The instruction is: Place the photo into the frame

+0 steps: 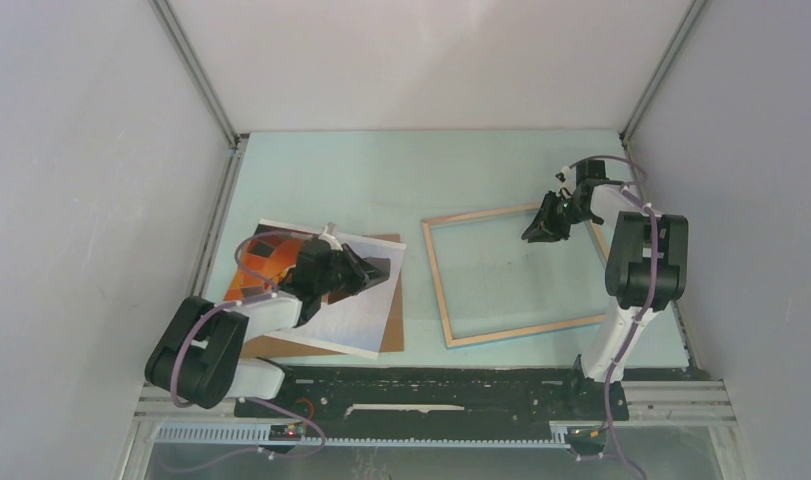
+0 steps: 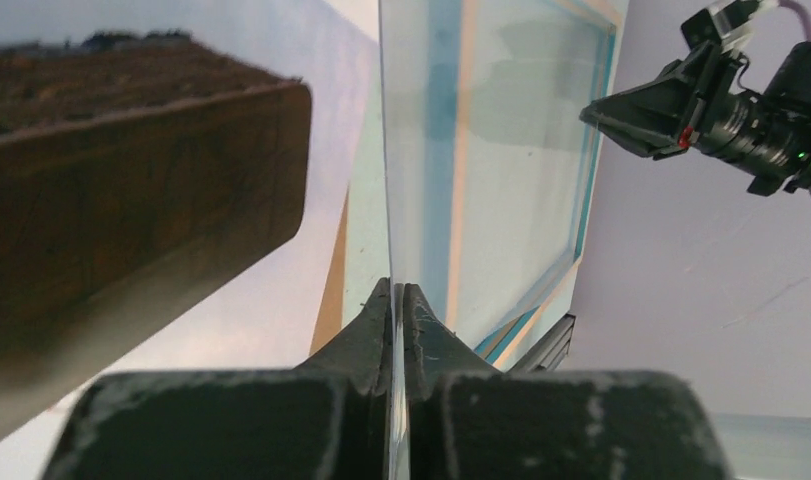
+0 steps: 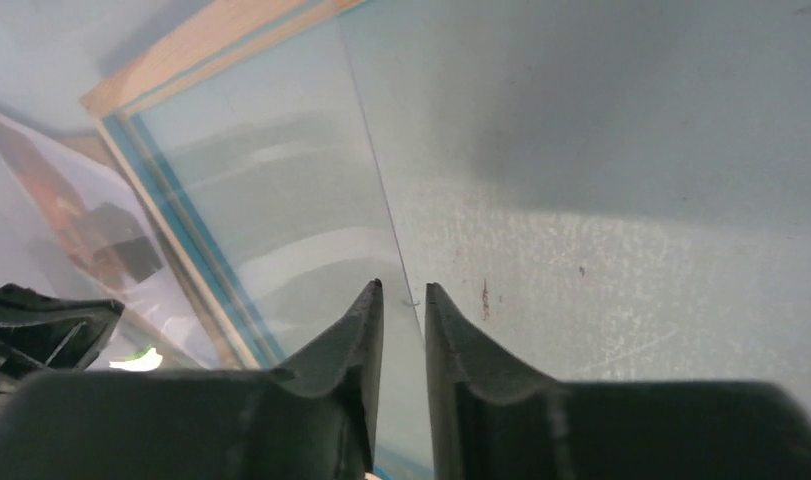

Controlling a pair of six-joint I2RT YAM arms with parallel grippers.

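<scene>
The printed photo (image 1: pixel 351 322) lies on a brown board at the left, partly covered by my left arm. Over its right side, my left gripper is shut, with the thin edge of a clear sheet (image 2: pixel 421 200) running up from between its fingertips. The wooden frame (image 1: pixel 437 290) lies flat at the right with its inside bare. Above its far right part, my right gripper stands slightly open, and a thin line passes through the gap; whether the fingers touch anything there is unclear.
The brown board (image 1: pixel 393 325) shows along the photo's right and front edges. A strip of pale table (image 1: pixel 418 300) separates board and frame. Clear table (image 1: pixel 381 165) extends behind both. Grey walls (image 1: pixel 771 200) close off the sides.
</scene>
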